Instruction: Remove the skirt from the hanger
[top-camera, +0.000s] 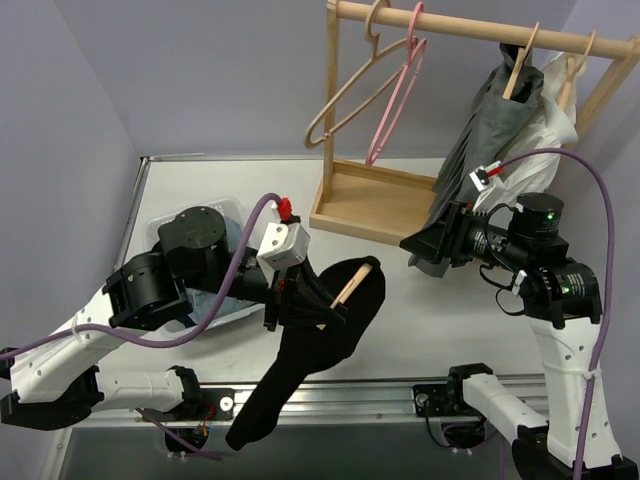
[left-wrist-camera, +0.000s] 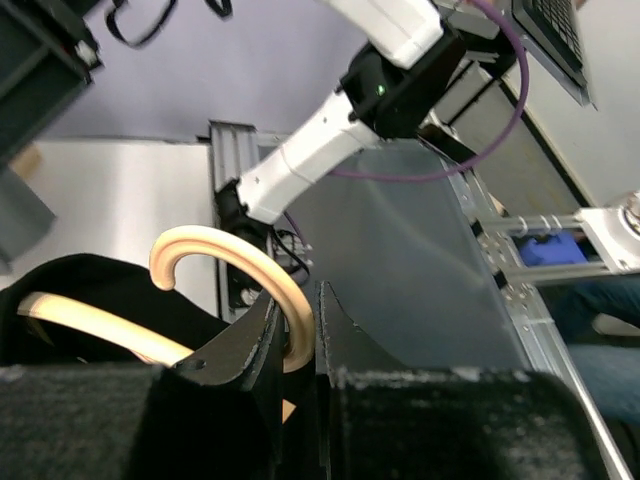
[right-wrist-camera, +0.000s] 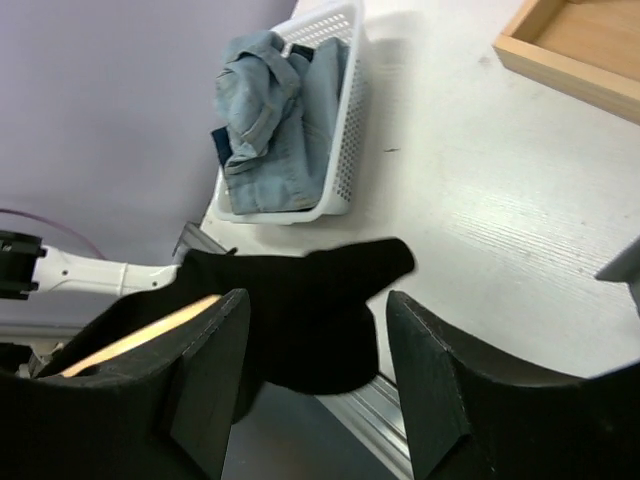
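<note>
A black skirt (top-camera: 300, 365) hangs on a light wooden hanger (left-wrist-camera: 225, 250) in my left gripper (top-camera: 310, 305), which is shut on the hanger below its hook. In the top view the cloth droops down over the front rail. My right gripper (top-camera: 430, 240) is open, to the right of the skirt and a little higher in that view. In the right wrist view the black cloth and a strip of the hanger lie just beyond its open fingers, with nothing clearly between them.
A wooden rack (top-camera: 480, 30) holds empty hangers, a grey garment (top-camera: 460, 150) and a white one behind my right gripper. A white basket (right-wrist-camera: 340, 160) with blue denim stands at the left. The middle of the white table (right-wrist-camera: 520, 200) is clear.
</note>
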